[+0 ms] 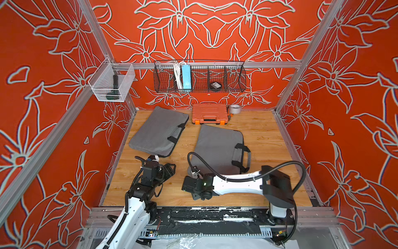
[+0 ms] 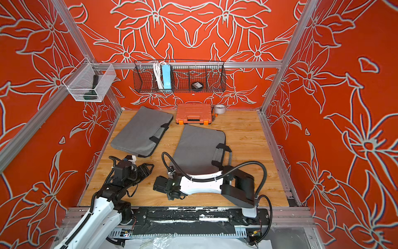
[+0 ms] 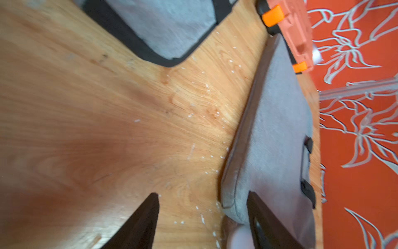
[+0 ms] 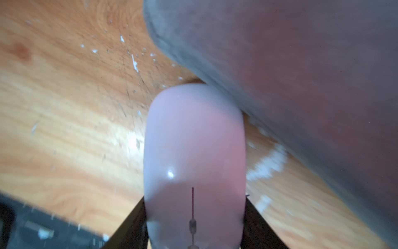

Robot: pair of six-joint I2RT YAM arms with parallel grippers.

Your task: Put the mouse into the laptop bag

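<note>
In the right wrist view a pale pink-white mouse (image 4: pixel 194 145) sits between the fingers of my right gripper, which is shut on its sides. The mouse's far end is close to the grey edge of the middle laptop bag (image 1: pixel 217 143); contact is unclear. From above, the right arm hides the mouse. My left gripper (image 1: pixel 170 169) is open and empty, its fingers (image 3: pixel 138 222) apart. By its other finger shows a pale rounded shape (image 3: pixel 241 238), apparently the mouse. A second grey laptop bag (image 1: pixel 157 128) lies at the left. Both bags lie flat, with black straps.
An orange case (image 1: pixel 209 112) and a tape roll (image 1: pixel 235 109) stand at the back. A wire basket (image 1: pixel 199 78) and a clear bin (image 1: pixel 111 85) hang above. Bare wood (image 1: pixel 265 137) lies open on the table's right side.
</note>
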